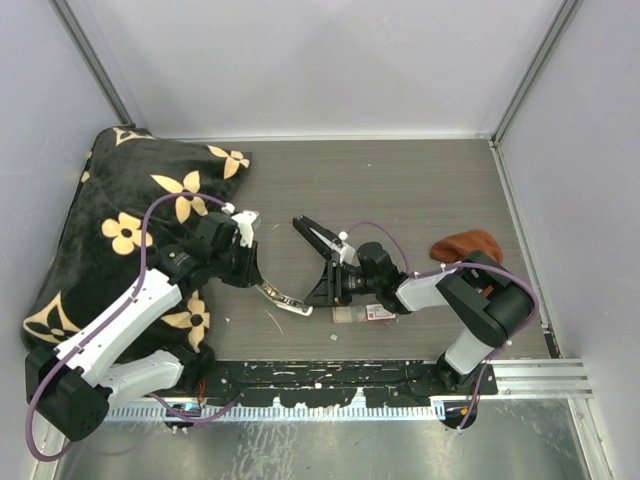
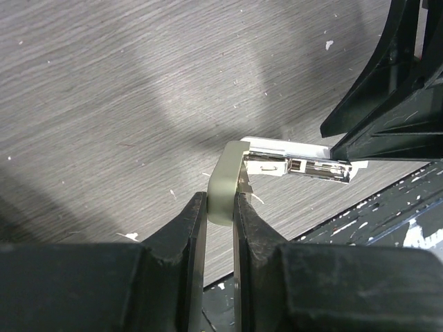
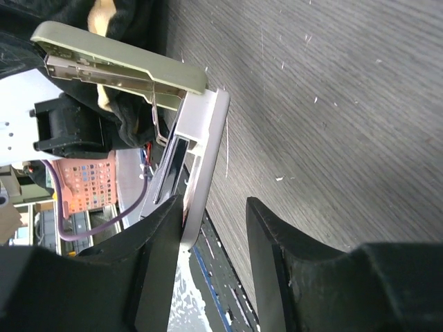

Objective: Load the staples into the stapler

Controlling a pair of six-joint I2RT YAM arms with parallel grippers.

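The stapler (image 1: 285, 298) is folded open, its pale green cover (image 2: 223, 181) swung back from the white base (image 2: 291, 146). My left gripper is shut on that cover. A shiny metal magazine (image 2: 320, 168) runs along the base; whether staples lie in it I cannot tell. At the base's far end, my right gripper is open, fingers apart. In the right wrist view the base touches or overlaps the left-hand finger (image 3: 163, 232), with a clear gap towards the other finger. A small box with a red-and-white label (image 1: 380, 312) lies below the right gripper in the top view.
A long black strip lies in front of the right gripper, along the table's front edge. Brown cloth (image 1: 468, 247) rests at the right, and a dark flowered blanket (image 1: 125, 235) fills the left side. Thin slivers (image 1: 274, 322) are on the table. The back of the table is bare.
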